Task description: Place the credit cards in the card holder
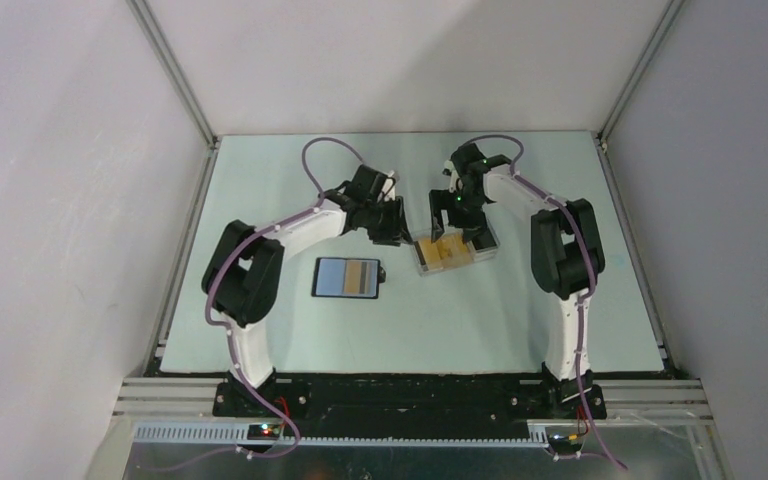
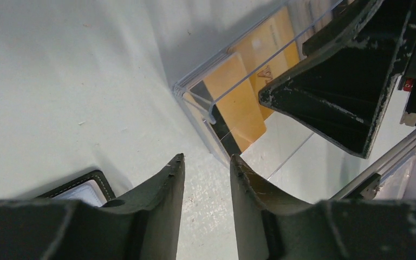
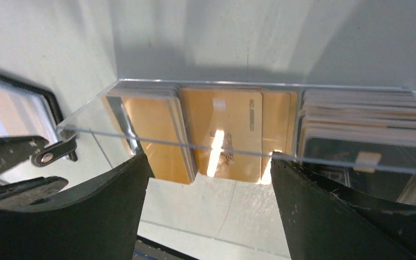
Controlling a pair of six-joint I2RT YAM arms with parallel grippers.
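A clear box point(image 1: 463, 262) lies right of centre with tan cards point(image 1: 442, 252) and dark cards in it. In the right wrist view, tan cards point(image 3: 157, 132) lean at its left end, others lie flat beside them, and a stack of dark-faced cards point(image 3: 357, 142) fills the right end. To the left, the card holder point(image 1: 348, 278) lies open on the table, showing blue, tan and dark panels. My left gripper is open at the box's left end, its fingers apart and empty. Open above the box is my right gripper, with no card clearly gripped.
The two grippers stand close together; the right gripper's dark finger point(image 2: 325, 92) reaches into the left wrist view. Ahead of the arms, the table point(image 1: 420, 330) is bare, and its far strip is clear too.
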